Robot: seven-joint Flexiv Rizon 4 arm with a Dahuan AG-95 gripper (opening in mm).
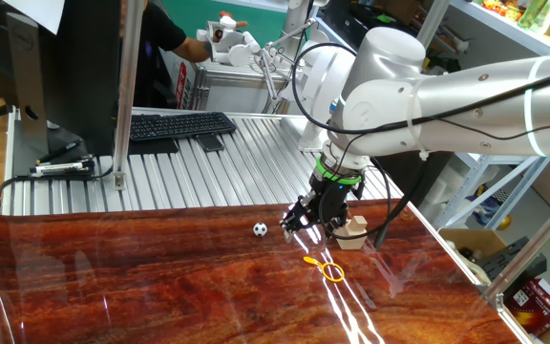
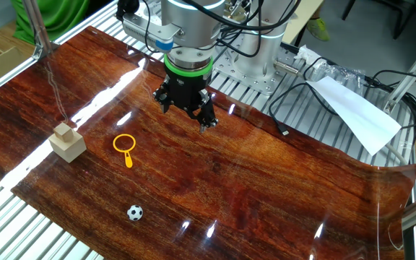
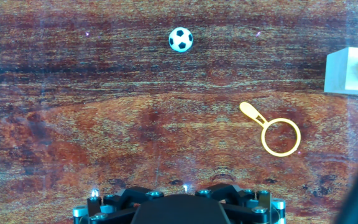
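Note:
My gripper [image 2: 185,119] hangs above the table with its fingers spread wide and nothing between them. In the wrist view its dark fingers [image 3: 272,208] show along the bottom edge. A yellow ring with a handle [image 2: 124,146], like a magnifier frame, lies flat on the wood-grain surface. The small black-and-white football [image 3: 181,39] rests farther up in the wrist view. To the right there, partly cut off by the edge, is a pale wooden block [image 3: 337,71]; exterior view 2 shows a smaller cube [image 2: 63,132] on top of it. None of them touches the gripper.
The glossy brown tabletop [image 2: 280,188] has wide clear areas. A white sheet [image 2: 356,115] and loose cables lie behind it on the ribbed metal bench. Beyond the table in exterior view 1 are a keyboard [image 1: 181,125] and a person's arm [image 1: 194,48].

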